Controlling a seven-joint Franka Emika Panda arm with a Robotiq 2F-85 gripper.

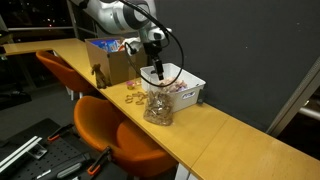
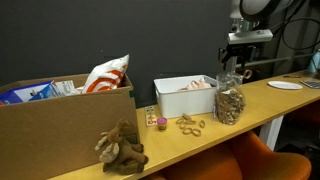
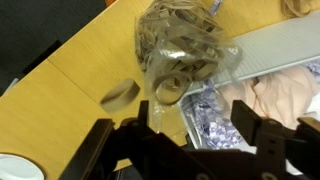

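A clear bag (image 3: 180, 45) full of brown twisted pieces stands upright on the table, its mouth facing up; it also shows as the clear bag (image 2: 229, 104) in exterior view 2. My gripper hangs over that mouth, its black fingers spread well apart and open. A tan ring (image 3: 172, 88) shows at the bag's mouth, seemingly clear of both fingers; how deep it sits I cannot tell. Another ring (image 3: 120, 95) lies in view beside the bag.
A white bin (image 2: 185, 100) with pinkish items stands behind the bag. Several rings (image 2: 188, 121) lie on the table to its left, near a plush toy (image 2: 120, 150) and a large cardboard box (image 2: 65, 135). Bare table (image 1: 230, 140) stretches right in exterior view 1.
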